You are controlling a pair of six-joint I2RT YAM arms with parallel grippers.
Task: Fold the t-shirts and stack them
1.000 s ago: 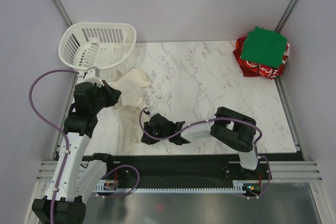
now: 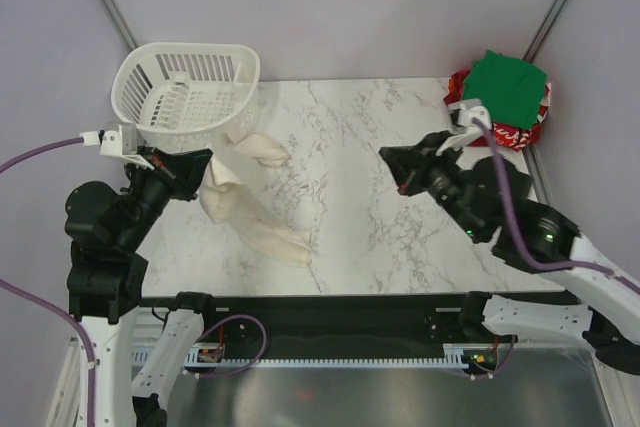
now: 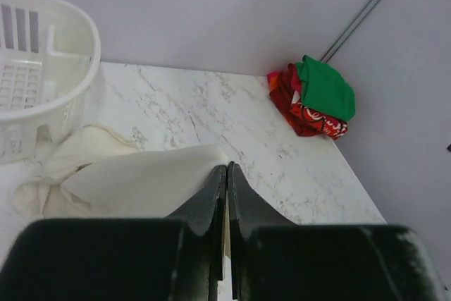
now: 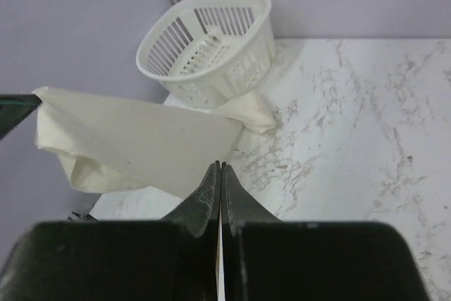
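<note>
A cream t-shirt lies rumpled on the left of the table, one end lifted to my left gripper, which is shut on that cloth at its tips. In the right wrist view the raised cloth slopes down toward the table. My right gripper is shut and held above the middle of the table, apart from the shirt; nothing shows held in it.
A white laundry basket stands at the back left, beside the shirt. A stack of folded green and red shirts sits at the back right. The middle and right of the marble table are otherwise clear.
My right gripper has risen from the shirt's front end and moved right. My left gripper has risen and moved slightly left with the cloth; the shirt's front end has shifted right.
</note>
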